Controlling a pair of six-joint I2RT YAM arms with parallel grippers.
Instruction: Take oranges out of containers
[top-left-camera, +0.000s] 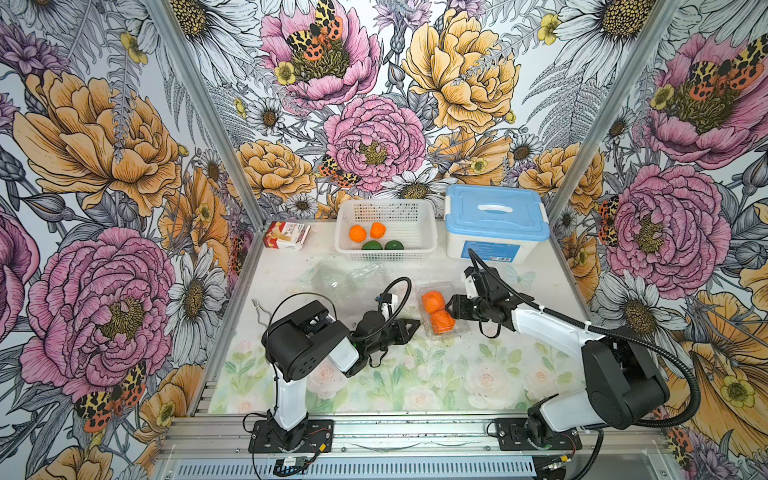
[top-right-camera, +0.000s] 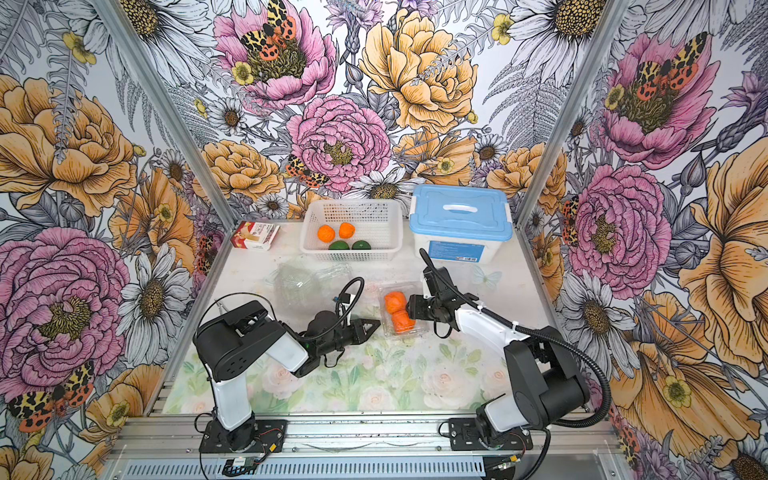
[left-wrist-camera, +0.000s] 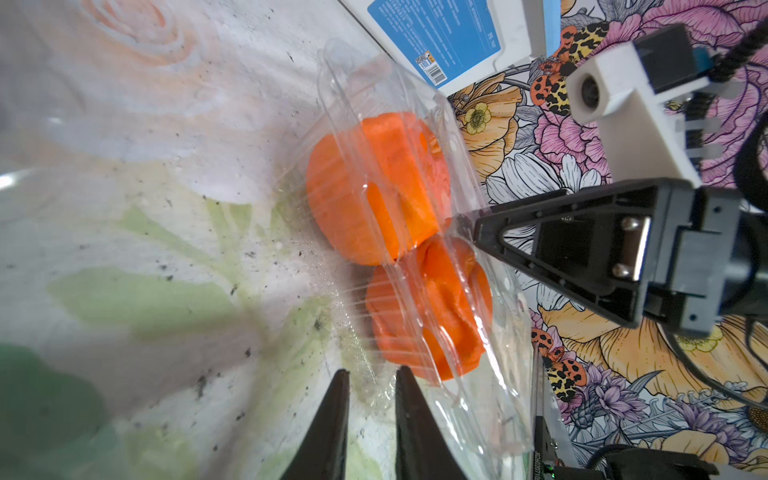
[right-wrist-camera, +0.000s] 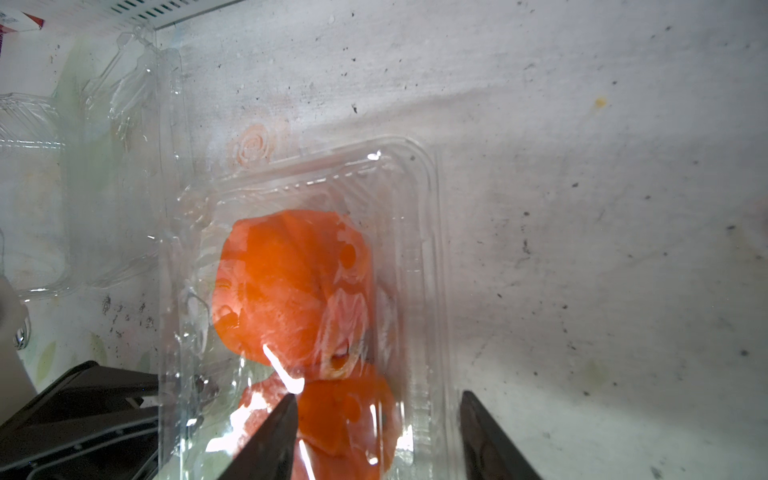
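Observation:
A clear plastic container (right-wrist-camera: 416, 208) holding two oranges (right-wrist-camera: 292, 280) lies mid-table between my grippers. My right gripper is part open at the container's rim on its right side, one fingertip over the oranges and the other outside. My left gripper is part open at the container's left, its fingertips low beside it. Two more oranges (top-left-camera: 357, 233) sit in a white perforated basket (top-left-camera: 344, 220) at the back, with green fruits.
A blue-lidded box (top-left-camera: 496, 208) stands back right, a small carton (top-left-camera: 285, 235) back left. Empty clear containers (top-left-camera: 336, 276) lie left of centre. The front of the table is mostly clear.

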